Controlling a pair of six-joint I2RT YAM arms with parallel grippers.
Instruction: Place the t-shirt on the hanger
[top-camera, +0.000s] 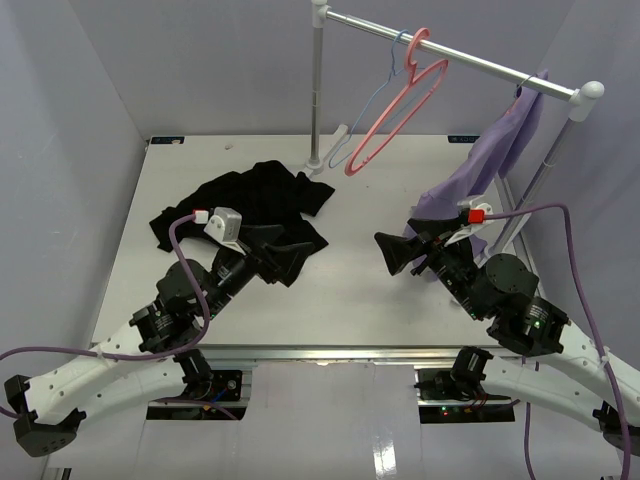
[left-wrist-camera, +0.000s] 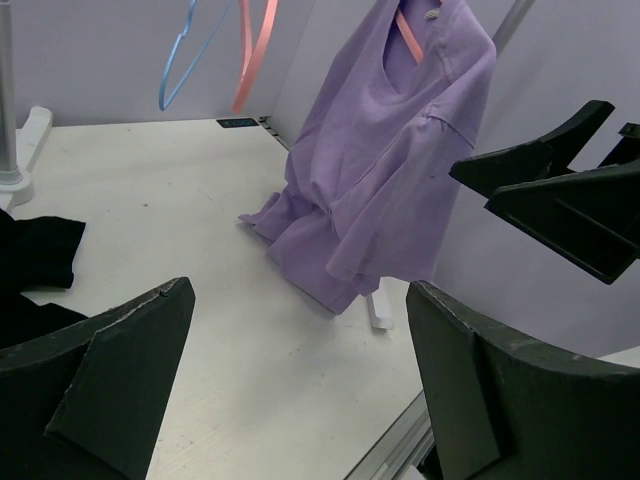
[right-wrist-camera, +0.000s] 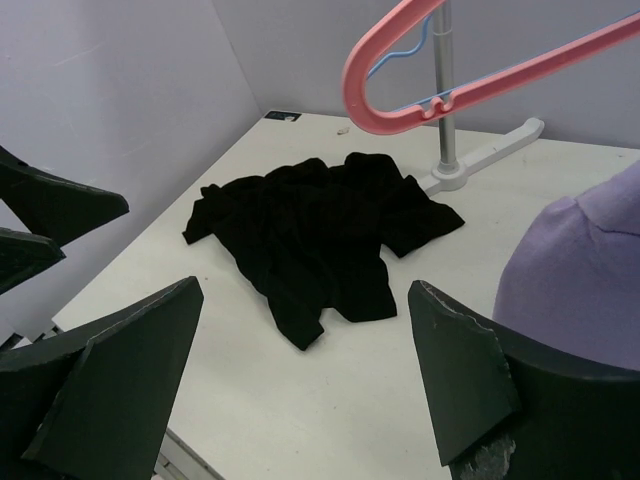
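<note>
A black t-shirt (top-camera: 240, 195) (right-wrist-camera: 310, 230) lies crumpled on the white table at the back left. Above the table a pink hanger (top-camera: 355, 160) (right-wrist-camera: 380, 115) and a blue hanger (top-camera: 365, 110) hang empty from the rail. My left gripper (top-camera: 275, 255) is open over the table in front of the black t-shirt, its fingers apart with nothing between them in the left wrist view. My right gripper (top-camera: 405, 250) is open too, below and right of the pink hanger, beside a purple garment (left-wrist-camera: 370, 190) that hangs on another pink hanger at the rail's right end.
The metal rack rail (top-camera: 470, 60) crosses the back right on posts (top-camera: 316, 100) with white feet. Grey walls close in the workspace. The middle and front of the table (top-camera: 340, 310) are clear.
</note>
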